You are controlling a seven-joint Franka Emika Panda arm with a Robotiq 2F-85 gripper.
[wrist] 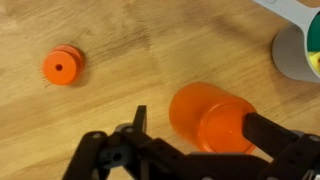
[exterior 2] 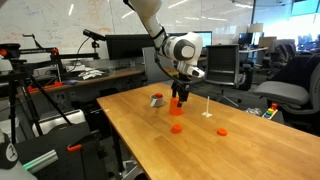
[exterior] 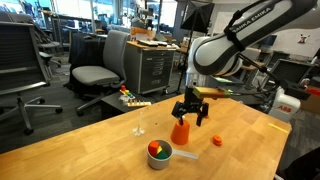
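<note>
An orange cup (wrist: 210,118) stands on the wooden table, its rim below my gripper in the wrist view. The gripper is open, one finger to the left of the cup and the other over its right side. In exterior view 1 the gripper (exterior: 192,110) hangs right at the top of the orange cup (exterior: 180,133). Whether a finger touches the cup, I cannot tell. Exterior view 2 has the cup (exterior 2: 174,106) below the arm.
Beside the cup is a grey pot (exterior: 159,154) with a handle, holding colourful pieces. A small orange-red piece (wrist: 63,66) lies apart on the table. Another red piece (exterior 2: 222,132) and a thin white upright object (exterior 2: 208,107) stand further off. The table's near half is clear.
</note>
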